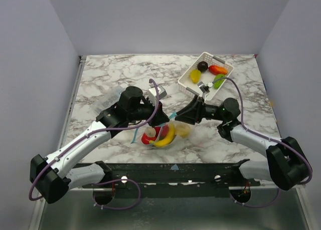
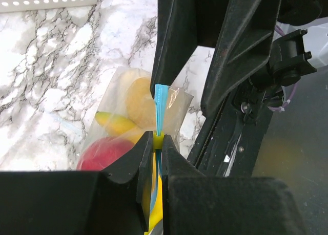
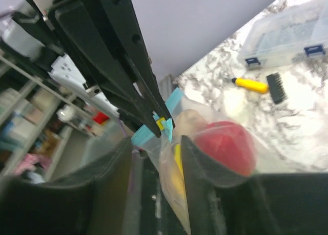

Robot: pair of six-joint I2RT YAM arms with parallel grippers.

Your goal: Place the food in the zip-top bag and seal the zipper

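Note:
The zip top bag (image 1: 155,139) lies near the front edge with a banana (image 1: 165,140), red items (image 3: 225,145) and pale food inside. My left gripper (image 1: 163,121) is shut on the bag's blue zipper, whose yellow slider (image 2: 158,141) sits between its fingertips. Just beside it, my right gripper (image 1: 183,117) stands part open around the zipper's end; in the left wrist view its fingers (image 2: 174,45) are apart on either side above the blue strip.
A white basket (image 1: 205,74) at the back right holds several vegetables. A clear case (image 3: 284,40), a yellow-handled tool (image 3: 251,84) and a dark brush-like piece show in the right wrist view. The back middle of the table is clear.

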